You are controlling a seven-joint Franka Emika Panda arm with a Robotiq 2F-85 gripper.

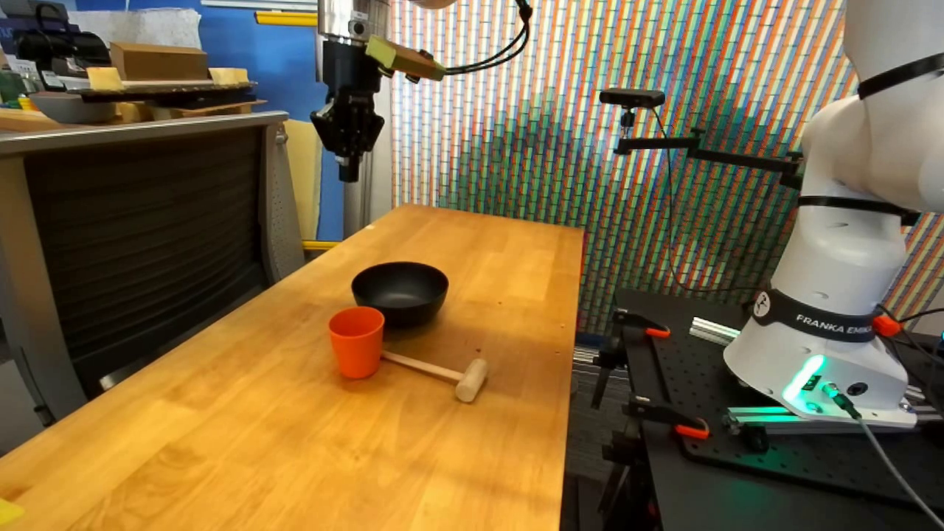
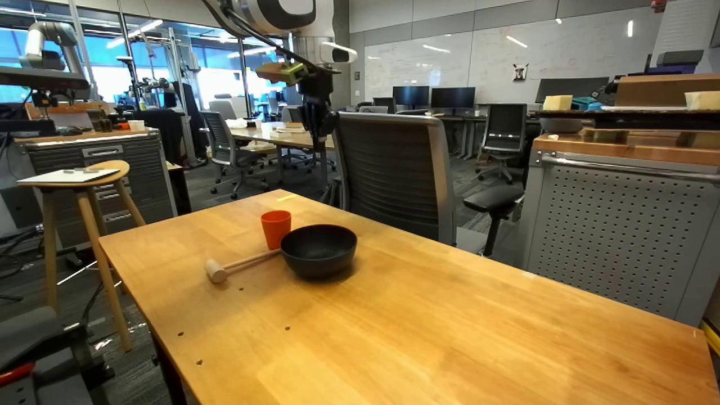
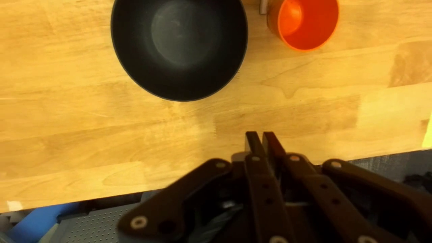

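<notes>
My gripper hangs high above the table's far edge, well clear of everything on it. In the wrist view its fingers stand close together with a thin gap, and I make out no object between them. A black bowl rests upright on the table and looks empty. Close beside it stands an orange cup, upright and empty inside as seen from the wrist. A wooden mallet lies flat, its handle reaching toward the gap between cup and bowl; only the handle's end shows in the wrist view.
The wooden table is bare around these objects. A dark office chair stands against its far side. A camera on an arm and the robot's base are off the table's right side.
</notes>
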